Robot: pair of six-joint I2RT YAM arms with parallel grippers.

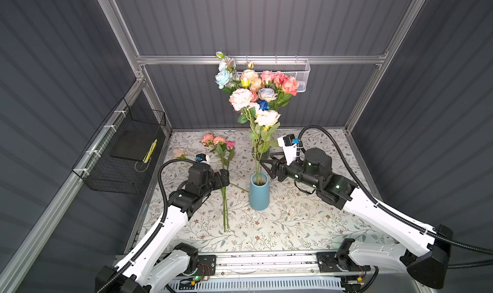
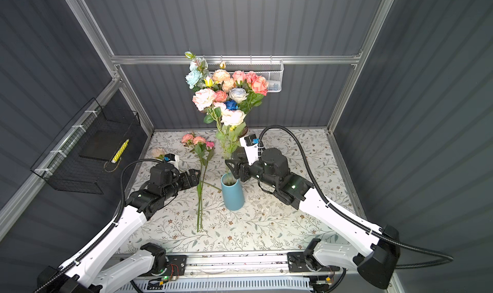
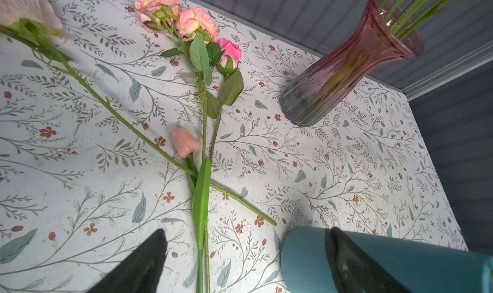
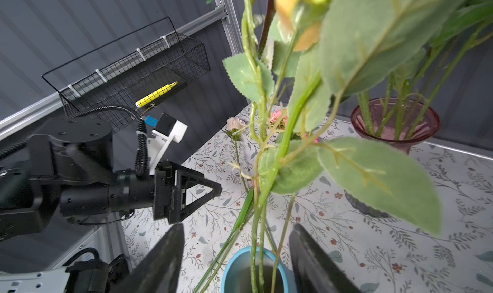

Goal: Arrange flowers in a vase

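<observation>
A teal vase (image 1: 259,195) holds long flower stems at mid-table. My right gripper is open just above it, beside the stems in its wrist view; whether they touch is unclear. My left gripper stands open left of the vase, over loose stems (image 3: 201,205) lying on the cloth, with pink roses (image 3: 195,23), a tulip (image 3: 183,141) and a pale flower (image 3: 33,15). A pink glass vase (image 3: 339,72) with more flowers stands at the back, largely hidden by blooms in the top views.
A black wire basket (image 1: 123,180) hangs on the left wall, a white basket (image 1: 303,79) on the back wall. The cloth (image 1: 282,226) is fairly clear in front and right of the teal vase.
</observation>
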